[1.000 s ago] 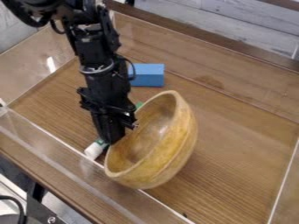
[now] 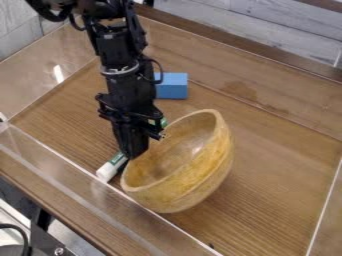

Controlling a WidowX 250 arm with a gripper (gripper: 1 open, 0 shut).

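The black robot arm reaches down from the top left, its gripper (image 2: 140,136) low at the left rim of a large tan oval bowl (image 2: 195,180). The fingertips are hard to make out against the bowl and the objects behind it. A small white and green object (image 2: 110,170) lies on the wood left of the bowl, partly hidden by it.
A blue block (image 2: 171,86) stands behind the arm. The wooden tray floor (image 2: 267,120) is clear to the right. A white edge runs along the left and front, with a dark cable at the lower left.
The gripper and arm have risen slightly and shifted a little right. The bowl has shifted slightly with them.
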